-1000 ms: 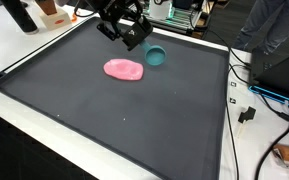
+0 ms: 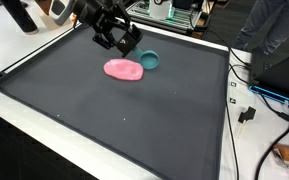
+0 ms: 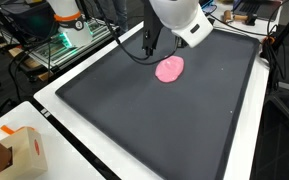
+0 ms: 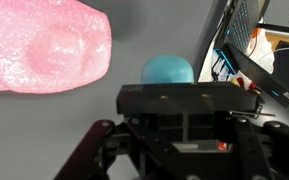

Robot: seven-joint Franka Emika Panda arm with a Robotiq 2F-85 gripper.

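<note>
A teal, round, cup-like thing [image 2: 149,60] is at my gripper [image 2: 133,47], beside the pink cloth-like piece [image 2: 123,69]. The gripper is shut on it, as far as the views show. In the wrist view, part of the teal thing [image 4: 167,70] shows just past the dark fingers [image 4: 149,99], which cover the grip itself. That view has the pink piece [image 4: 44,48] at the upper left, flat on the dark table. In exterior view 2, the pink piece [image 3: 170,69] lies near the arm, and the teal thing cannot be made out.
The dark tabletop [image 2: 134,125] is bare toward the front and right. Its white border [image 2: 84,142] runs along the near edge. A dark cable [image 3: 134,58] hangs by the arm. Clutter sits beyond the table's far edge.
My gripper and the teal thing have both shifted a little left and down in exterior view 1, toward the pink piece. The pink piece has stayed put.
</note>
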